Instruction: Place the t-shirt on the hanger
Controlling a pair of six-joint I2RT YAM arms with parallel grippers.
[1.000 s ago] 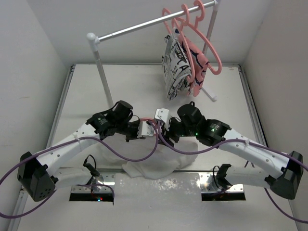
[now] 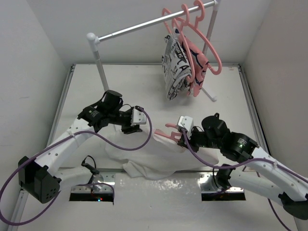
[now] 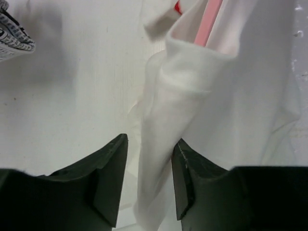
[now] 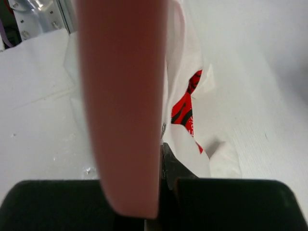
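Observation:
The white t-shirt lies spread over the table's front edge, part of it raised between the grippers. A pink hanger reaches left from my right gripper, which is shut on it; close up in the right wrist view, the hanger hides much of the cloth. In the left wrist view, a pink hanger bar runs into an opening in the shirt. My left gripper stands partly open, with a cloth fold showing in the gap between its fingers; whether they touch it is unclear.
Behind the arms stands a white rack; its rail carries pink hangers and folded garments at the right. A red patterned patch shows at the shirt. The table's back left is clear.
The grippers were close together and have parted: my right one moved right with the hanger, my left one moved slightly left and back. The shirt's right side now reaches farther right.

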